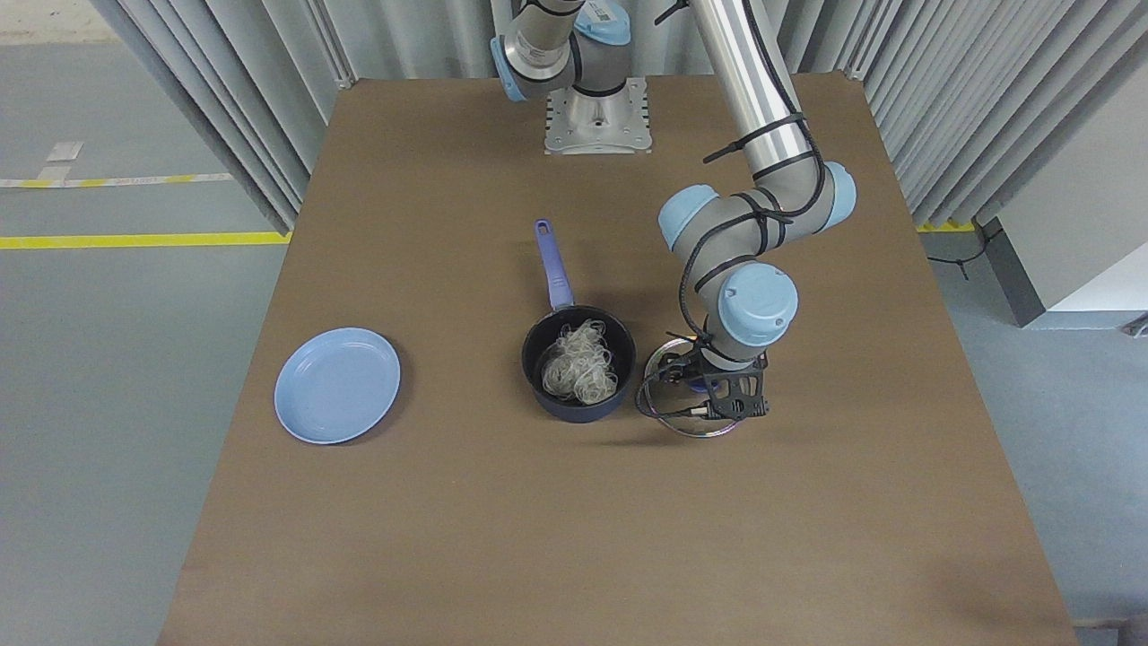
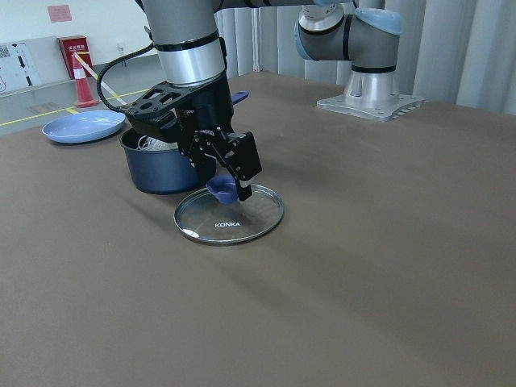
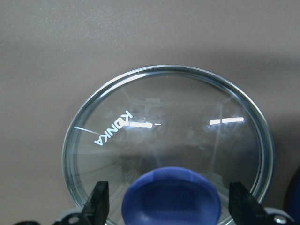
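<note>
A glass lid (image 3: 164, 117) with a steel rim lies flat on the table, its blue knob (image 3: 171, 199) facing up. My open gripper is low over it, one finger either side of the knob, as the wrist view and left view show. Just left of the lid in the front view stands a dark pot (image 1: 615, 393) with a blue handle (image 1: 554, 267), holding pale tangled strands (image 1: 581, 366) like noodles.
A light blue plate (image 1: 336, 384) lies on the left of the table (image 1: 538, 528). My arm's base (image 1: 597, 129) stands at the back edge. The front and right of the table are clear.
</note>
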